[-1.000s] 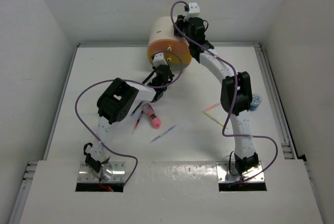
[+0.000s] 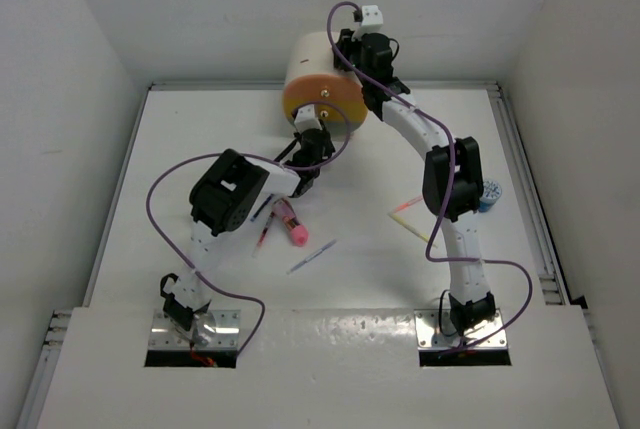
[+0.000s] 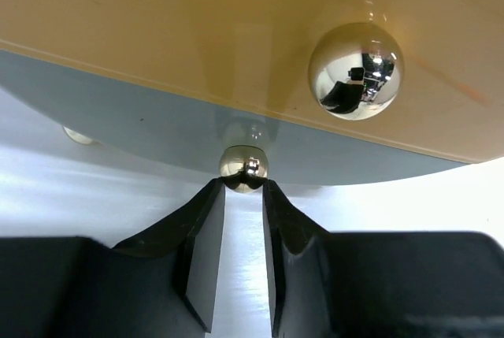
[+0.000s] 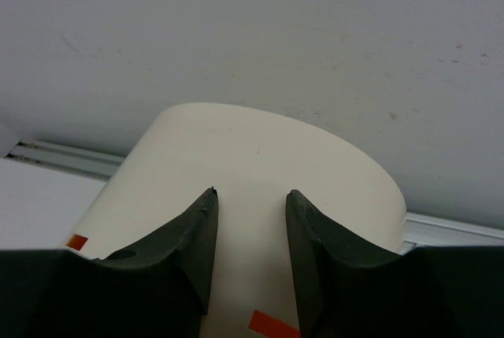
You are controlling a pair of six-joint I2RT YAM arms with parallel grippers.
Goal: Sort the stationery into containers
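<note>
A cream container with orange drawer fronts [image 2: 300,79] stands at the back of the table. In the left wrist view, my left gripper has its fingertips at the lower metal knob [image 3: 244,161], nearly closed around it; a second knob [image 3: 356,70] sits above on the orange front. My right gripper rests its fingertips against the container's cream top [image 4: 260,149], with a small gap between them. Pink and blue pens and a pink tube [image 2: 290,221] lie in front of the left arm.
A blue round holder [image 2: 489,194] stands at the right edge. Yellow and pink pens [image 2: 412,229] lie at the middle right. The left and front of the table [image 2: 170,129] are mostly bare.
My left gripper has shifted very slightly near the lower knob. The right arm and container look unchanged.
</note>
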